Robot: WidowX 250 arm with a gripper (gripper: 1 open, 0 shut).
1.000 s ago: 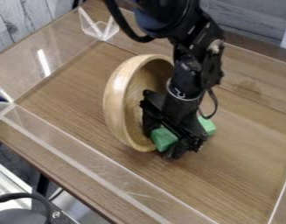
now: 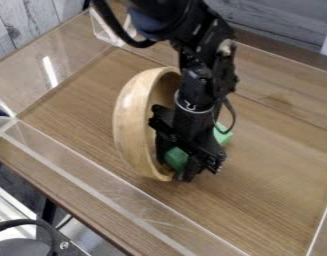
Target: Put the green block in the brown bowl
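Observation:
The brown bowl (image 2: 131, 118) stands tipped up on its edge, its hollow side facing right toward my gripper. My black gripper (image 2: 187, 162) reaches down beside the bowl's lower right rim, its fingers around the green block (image 2: 177, 158). Green shows at the fingertips and also behind the gripper on its right; the middle is hidden by the black fingers. The block appears held, close against the bowl's rim. Whether it touches the bowl is hard to tell.
Bare wooden table (image 2: 266, 185) lies to the right and in front. A clear plastic border runs along the table's left front side. A dark round device (image 2: 22, 240) sits off the table at the lower left corner.
My gripper has shifted slightly left, and the green at both sides of it has moved along. The bowl has also slid a little left.

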